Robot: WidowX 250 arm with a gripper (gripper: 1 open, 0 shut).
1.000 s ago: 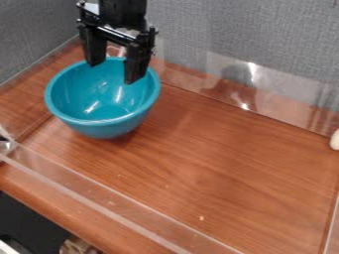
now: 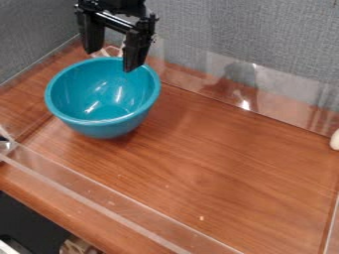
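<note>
A blue bowl [image 2: 103,99] sits on the wooden table at the left back of the camera view, empty as far as I can see. My black gripper [image 2: 114,48] hangs just above the bowl's back rim, open, its two fingers pointing down, with no object visible held between them.
The wooden table [image 2: 225,169] is clear across the middle and right. Clear plastic walls line its edges, with grey padded panels behind. A small white object [image 2: 334,140] sits at the far right edge, partly cut off.
My gripper has risen, from over the inside of the bowl to just above its back rim. The bowl has not visibly moved.
</note>
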